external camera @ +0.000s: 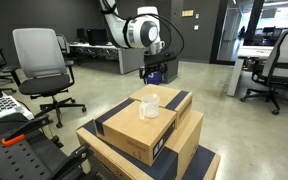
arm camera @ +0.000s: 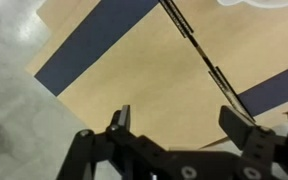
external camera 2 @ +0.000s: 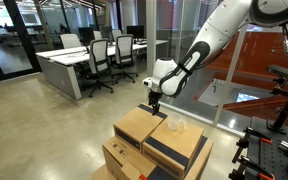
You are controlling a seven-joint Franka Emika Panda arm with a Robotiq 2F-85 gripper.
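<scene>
My gripper is open above the top of a cardboard box [arm camera: 149, 75], with nothing between its fingertips. In exterior view 1 the gripper [external camera: 149, 74] hangs from the white arm [external camera: 142, 32], over the far end of the boxes. Exterior view 2 shows the gripper [external camera 2: 153, 106] above the far box too. A whitish, translucent container [external camera: 150, 103] stands on the near box [external camera: 139, 130], apart from the gripper. Only the rim of this container [arm camera: 256, 2] enters the wrist view, at the top right.
Dark blue bands cross the boxes, and a narrow dark gap [arm camera: 202, 55] runs between two of them. Office chairs [external camera: 44, 65] stand on the open grey floor. A dark table [external camera: 19, 150] with red clamps borders the left of exterior view 1.
</scene>
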